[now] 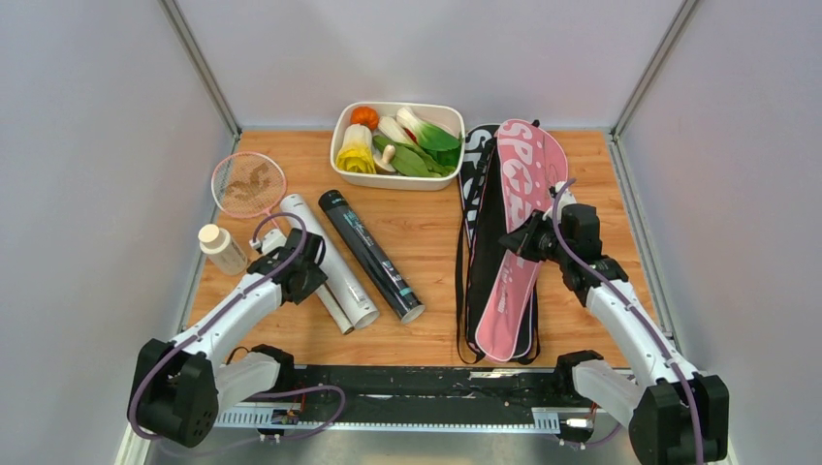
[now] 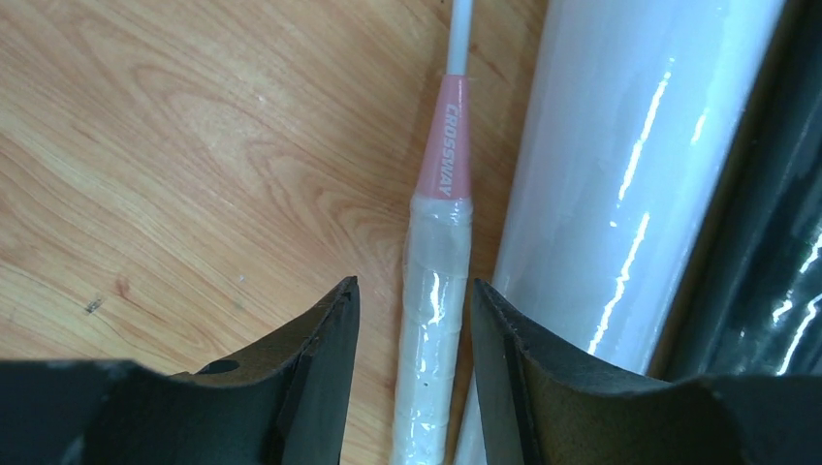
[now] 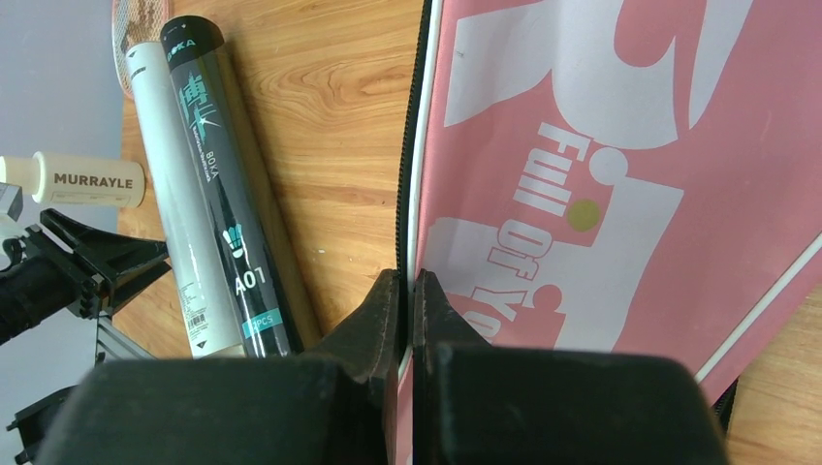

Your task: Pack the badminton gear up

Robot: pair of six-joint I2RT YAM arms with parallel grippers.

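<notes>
A pink racket lies at the left, its white grip beneath my left gripper, whose part-open fingers straddle it. A white tube and a black tube lie beside it. A white bottle lies at far left. The pink-and-black racket bag lies on the right. My right gripper is shut on the edge of the bag's pink flap.
A white basin of vegetables stands at the back centre. Bare wood shows between the black tube and the bag.
</notes>
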